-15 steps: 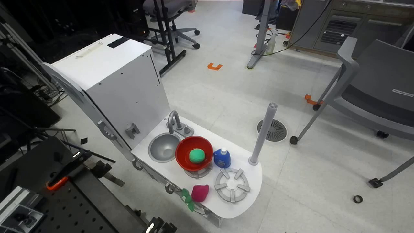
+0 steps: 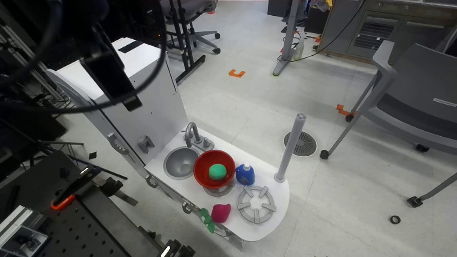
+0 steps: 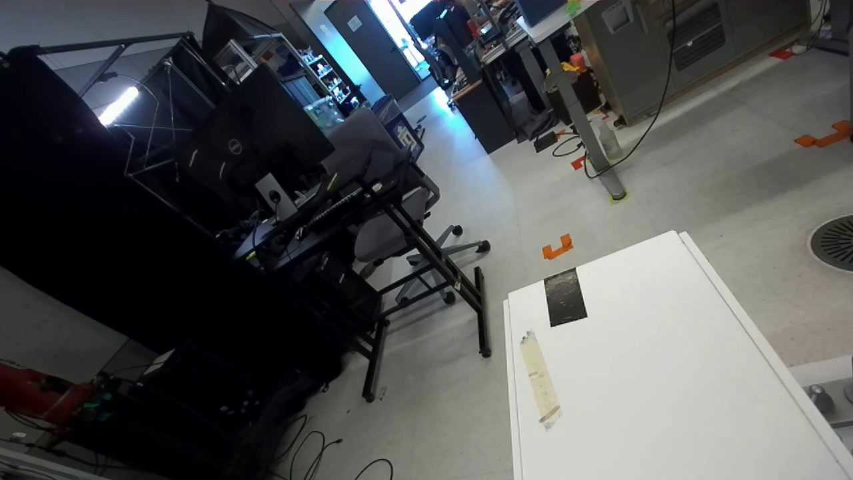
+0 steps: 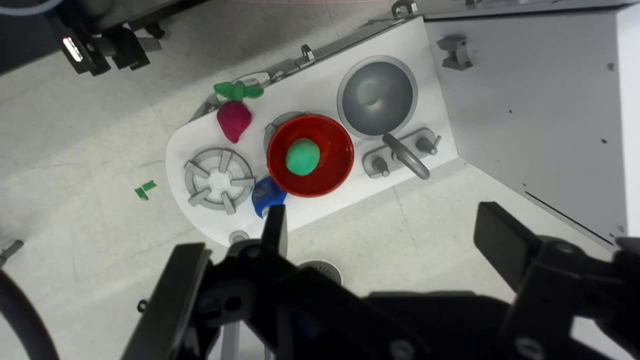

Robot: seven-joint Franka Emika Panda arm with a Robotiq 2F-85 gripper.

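Note:
My gripper is open, its dark fingers wide apart with nothing between them. In exterior view 1 the gripper (image 2: 132, 103) hangs high in front of the white cabinet, well above the toy kitchen's counter. A red bowl (image 2: 201, 171) stands on a burner beside the sink, and a green rounded object (image 2: 217, 171) lies inside it. Touching or nearly touching the bowl is a blue bottle (image 2: 245, 175) with a white cap. At the counter's edge lies a magenta toy (image 2: 220, 212) with green leaves (image 2: 207, 220) that overhang the edge.
A grey sink (image 2: 180, 162) with a curved faucet (image 2: 191, 130) adjoins the tall white cabinet (image 2: 147, 102). One burner (image 2: 256, 205) is bare. A grey post (image 2: 291, 145) rises from the counter's far edge. Open floor lies beyond.
My arm and gripper, absent from exterior view 1 a second ago, now show at its upper left in front of the cabinet. The objects on the counter have stayed in place.

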